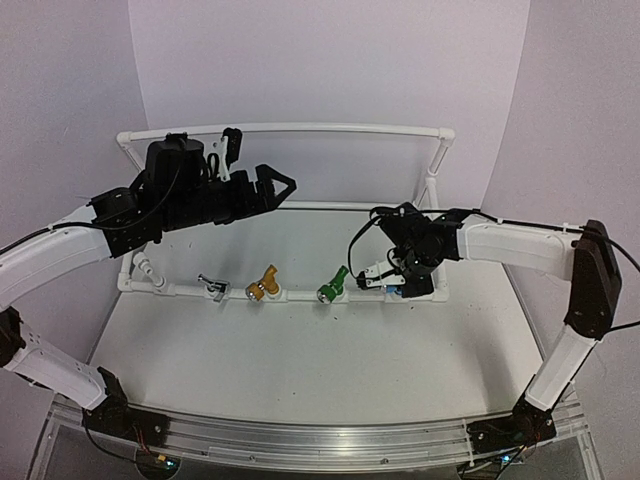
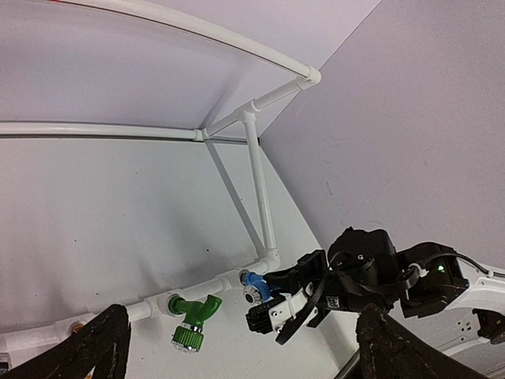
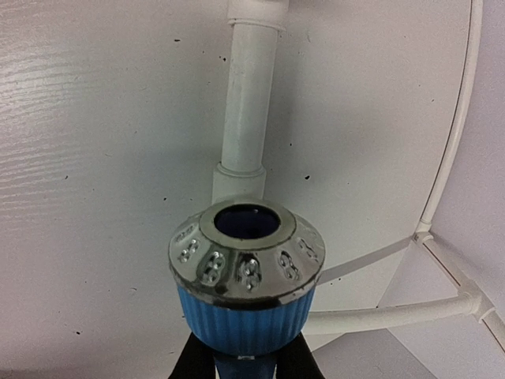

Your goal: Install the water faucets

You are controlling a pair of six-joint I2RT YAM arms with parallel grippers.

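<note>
Near the right end of the front pipe, a blue faucet [image 2: 254, 287] sits at a fitting. My right gripper is shut on it: dark fingers [image 3: 301, 359] press in on both sides of its blue neck, below the silver-ringed spout. From above, the right wrist mostly covers the blue faucet [image 1: 395, 291]. A green faucet [image 1: 333, 286], an orange faucet [image 1: 263, 284] and a silver faucet [image 1: 214, 288] stand along the same pipe. High over the left half, my left gripper [image 1: 277, 188] hangs open and empty, its fingers [image 2: 398, 347] wide apart.
A white pipe frame [image 1: 290, 128] rises behind the faucets, with an upright at the right corner [image 2: 257, 181]. At the far left a white pipe stub [image 1: 148, 268] tilts upward. The white floor in front of the pipe [image 1: 290, 360] is clear.
</note>
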